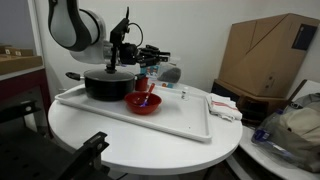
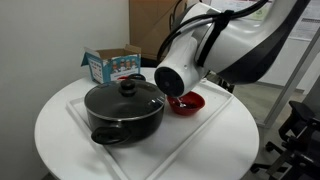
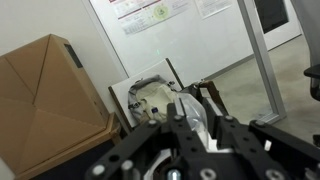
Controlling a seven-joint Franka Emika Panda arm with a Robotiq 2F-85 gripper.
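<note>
My gripper is level above the back of the round table, behind the red bowl. In the wrist view its dark fingers are shut on a pale, partly see-through item. This item hangs below the fingertips in exterior view 1; its exact kind cannot be told. The red bowl rests on the white tray, with a reddish utensil leaning in it. Beside it stands a black lidded pot. The arm hides the fingers in exterior view 2.
The white tray has bare room to the bowl's right. A folded white cloth lies near the table's right edge. An open blue box stands behind the pot. Large cardboard boxes are off the table.
</note>
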